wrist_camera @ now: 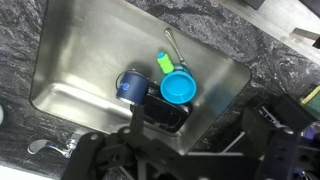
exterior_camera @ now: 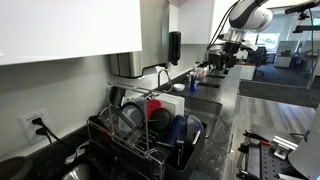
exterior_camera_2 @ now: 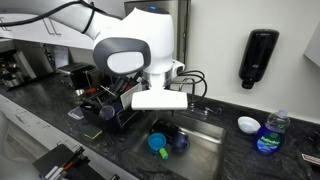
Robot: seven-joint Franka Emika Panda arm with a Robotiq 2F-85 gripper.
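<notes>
Above the sink, my gripper stands open, its dark fingers spread apart with nothing between them. In the wrist view the metal sink (wrist_camera: 80, 55) holds a light blue bowl (wrist_camera: 179, 88), a dark blue mug (wrist_camera: 131, 87) and a small green-and-blue item (wrist_camera: 165, 63). A spoon (wrist_camera: 173, 42) lies near the bowl, and a black container sits below them. Exterior view 2 also shows the light blue bowl (exterior_camera_2: 157, 141), while the white arm covers much of the scene. The gripper (exterior_camera: 234, 49) appears small and high in exterior view 1.
A loaded dish rack (exterior_camera: 125, 140) stands on the dark counter in exterior view 1. Beside the sink, exterior view 2 shows a white bowl (exterior_camera_2: 248, 125) and a blue soap bottle (exterior_camera_2: 271, 134). A black dispenser (exterior_camera_2: 259, 58) hangs on the wall.
</notes>
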